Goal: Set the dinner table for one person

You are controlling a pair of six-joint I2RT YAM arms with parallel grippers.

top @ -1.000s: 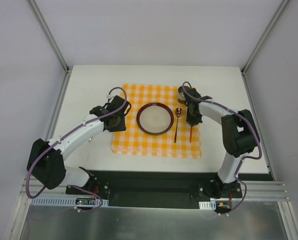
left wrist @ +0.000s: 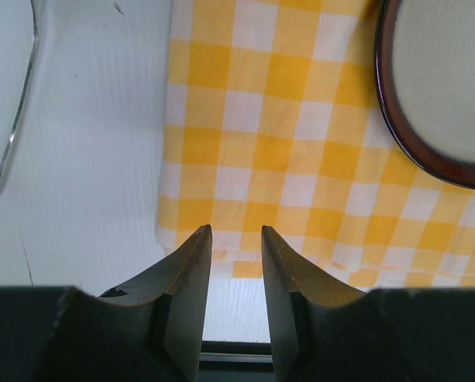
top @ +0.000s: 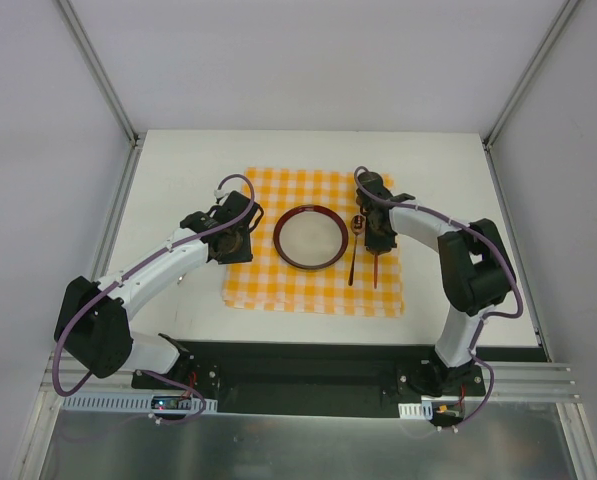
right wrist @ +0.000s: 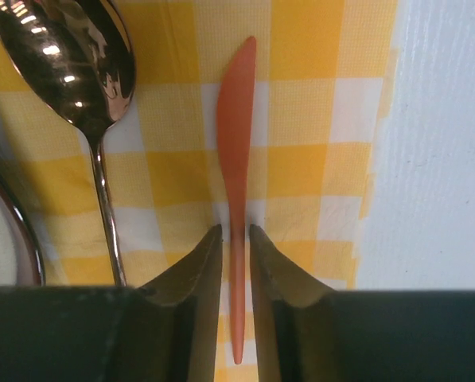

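Note:
A yellow checked placemat [top: 278, 290] holds a brown-rimmed plate [top: 310, 237], with a metal spoon [right wrist: 98, 151] right of it. A red knife [right wrist: 235, 151] lies beside the spoon; my right gripper is down over its handle, fingertips slightly apart on either side. A cup at the mat's back right is mostly hidden by that gripper in the top view. My left gripper hangs over the mat's left part, fingers apart and empty. A thin metal utensil [left wrist: 18, 111] lies on the white table left of the mat.
Bare white table [top: 188, 160] surrounds the mat. Walls border the sides and back; both arms reach in from the front corners.
The right gripper and the knife under it have shifted slightly left, toward the spoon, over the last second. The left arm is unchanged.

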